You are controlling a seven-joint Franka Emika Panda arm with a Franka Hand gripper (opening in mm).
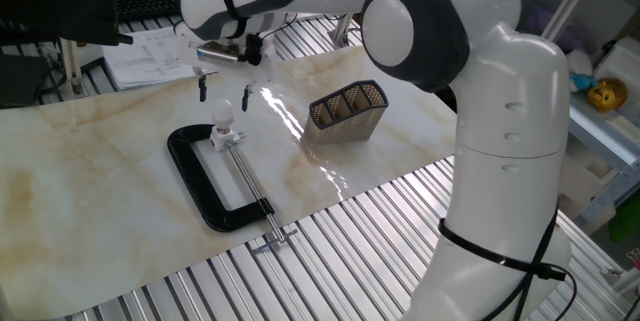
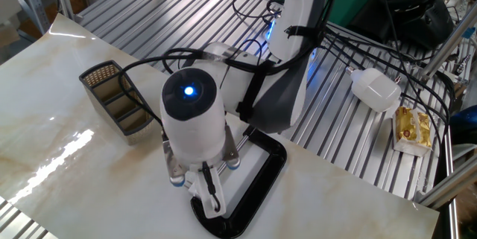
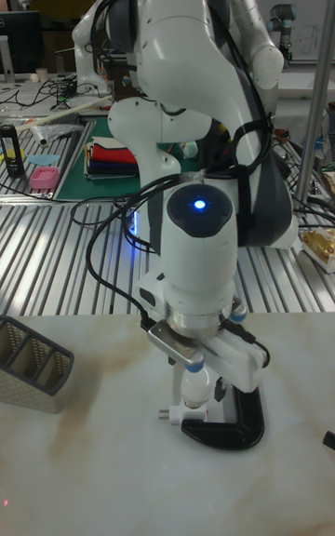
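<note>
My gripper [image 1: 224, 96] is open, its two dark fingertips spread apart with only air between them. Just below them in exterior view 1 stands a white light bulb [image 1: 223, 113] in a white socket [image 1: 222, 139]. That socket sits at one end of a black C-clamp [image 1: 203, 194] lying on the marbled tabletop. From the side in exterior view 3, the bulb [image 3: 197, 386] shows partly under my gripper. The clamp [image 3: 235, 434] lies around and behind the socket there. In exterior view 2 the hand hides the bulb, while the clamp's black frame [image 2: 257, 187] remains visible.
A mesh holder with several compartments [image 1: 347, 115] stands upright beside the clamp. Papers [image 1: 150, 58] lie behind the marbled sheet. Off on the slatted table are a larger white bulb [image 2: 375, 90] and a gold-topped box [image 2: 412, 130]. The sheet's left part is bare.
</note>
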